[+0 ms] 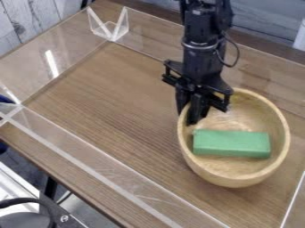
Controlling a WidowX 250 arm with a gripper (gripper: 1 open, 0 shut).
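Observation:
My black gripper point(198, 103) is at the upper left rim of a beige bowl point(265, 125), its fingers pointing down and shut on that rim. A green block point(231, 143) lies inside the bowl, toward its front. The fingertips are dark and partly hard to make out where they meet the rim.
The wooden table point(102, 107) is mostly clear to the left and front. Clear plastic pieces show at the back left and along the left. A black cable and round part point(24, 216) sit at the lower left edge.

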